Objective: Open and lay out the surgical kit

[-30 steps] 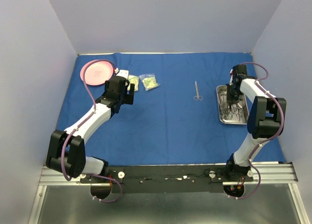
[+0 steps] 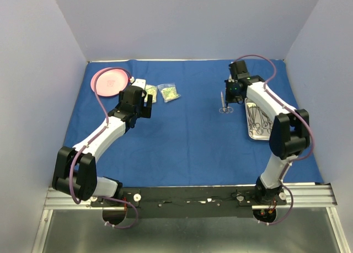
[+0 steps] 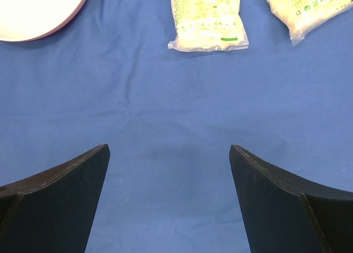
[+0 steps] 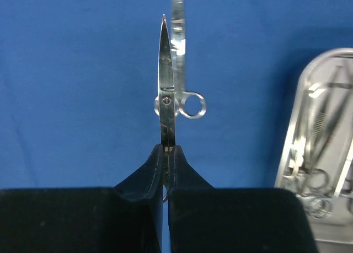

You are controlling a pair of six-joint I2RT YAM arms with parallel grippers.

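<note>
In the right wrist view my right gripper is shut on a pair of silver scissors (image 4: 166,82), blades pointing away, handles mostly hidden by the fingers. Below them on the blue cloth lies a second pair of scissors (image 4: 193,105), partly covered by the held one. From above, the right gripper (image 2: 229,101) hangs just beside that second pair (image 2: 223,101). The metal tray (image 2: 252,133) at the right holds several instruments, partly hidden under the right arm. Over bare cloth, my left gripper stands open and empty.
A pink plate (image 2: 108,82) sits at the far left. Two clear bags lie at the back, one (image 2: 169,92) fully visible, the other (image 2: 150,92) beside the left gripper. The middle and front of the blue cloth (image 2: 187,148) are bare.
Carrying the scissors, my right gripper has come out of the tray and swung left, over the cloth by the lying pair. The left arm looks still.
</note>
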